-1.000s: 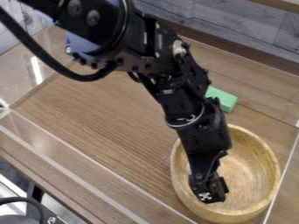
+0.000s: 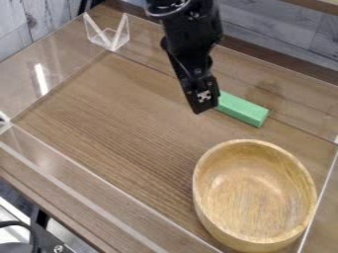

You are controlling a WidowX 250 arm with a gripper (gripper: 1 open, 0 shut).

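Observation:
My gripper [image 2: 205,97], black with its fingers pointing down, hangs in the upper middle, open, just left of a green block [image 2: 242,109] that lies on the wooden surface. A wide, pale tan bowl [image 2: 208,199] sits at the lower right; its inside looks empty.
The wooden table [image 2: 99,133] is clear across the left and middle. A small clear plastic object [image 2: 109,32] stands at the upper left. Clear plastic walls edge the back and right, and dark cables show at the lower left corner.
My gripper has risen out of the bowl and moved back, away from it, to beside the green block.

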